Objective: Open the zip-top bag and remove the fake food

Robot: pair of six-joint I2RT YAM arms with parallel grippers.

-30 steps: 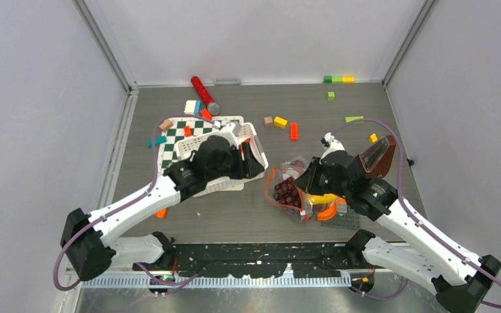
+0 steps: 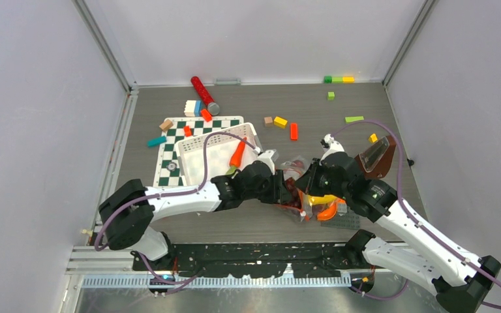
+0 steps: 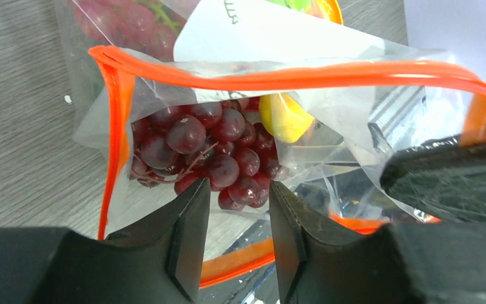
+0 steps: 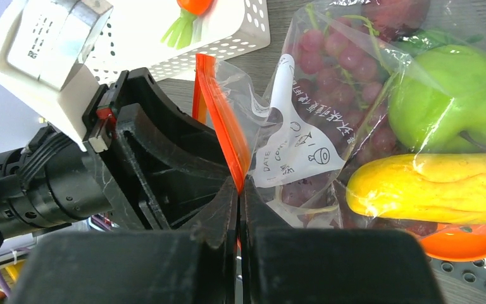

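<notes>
The clear zip bag has its orange-edged mouth spread wide. Dark grapes lie inside, with something yellow beside them. Through the plastic in the right wrist view show a green apple and a yellow banana-like piece. My left gripper is at the bag's mouth, its fingers parted around empty space in front of the grapes. My right gripper is shut on the orange rim of the bag. In the left wrist view, one dark right finger shows at the rim's side.
A white perforated basket holding a carrot stands left of the bag on a checkered board. Loose blocks and a red can lie farther back. A brown container sits near the right arm.
My left gripper has moved right, from over the basket to the bag's mouth. The right arm and the bag hold about the same place.
</notes>
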